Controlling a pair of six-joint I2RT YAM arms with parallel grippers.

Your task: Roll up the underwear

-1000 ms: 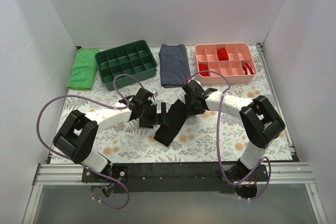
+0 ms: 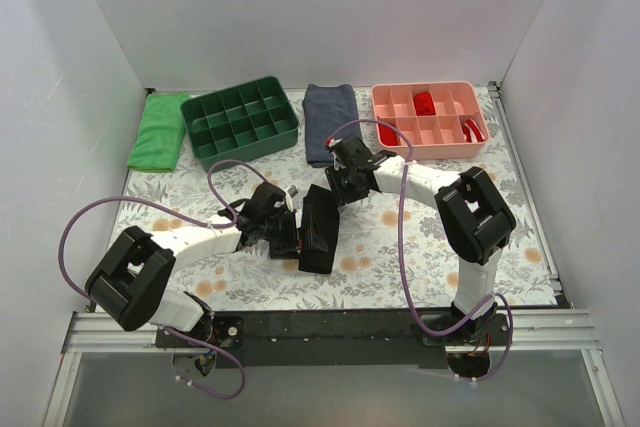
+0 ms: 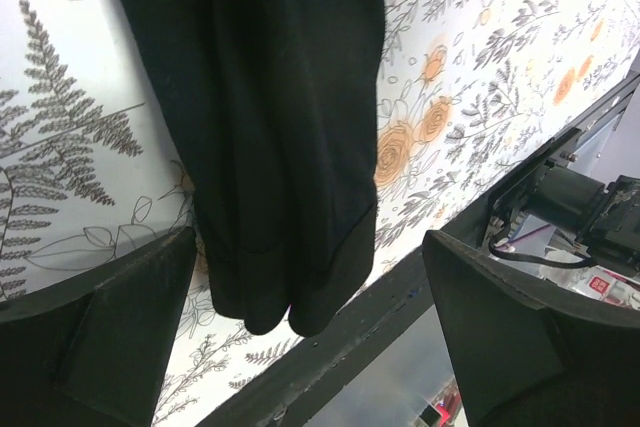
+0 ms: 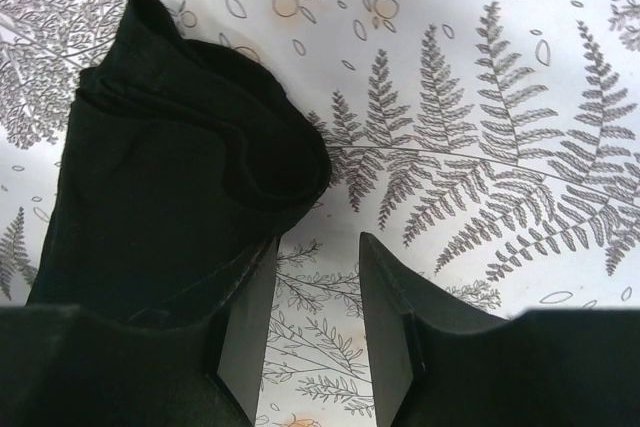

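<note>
The black underwear (image 2: 320,250) lies folded lengthwise into a strip, running front to back at the table's middle. My left gripper (image 2: 298,239) is over its front part, open; in the left wrist view the cloth (image 3: 285,147) lies between and beyond the spread fingers. My right gripper (image 2: 341,184) is at the strip's back end; in the right wrist view its fingers are apart, the left one beside the cloth's bunched edge (image 4: 170,157).
A green compartment box (image 2: 240,122) and a pink one (image 2: 440,142) stand at the back, with folded grey cloth (image 2: 330,122) between them and green cloth (image 2: 157,132) at left. The right front of the patterned table is clear.
My left gripper has moved toward the front, the right one more, to the left and toward the back. The black strip has turned from diagonal to nearly straight front to back.
</note>
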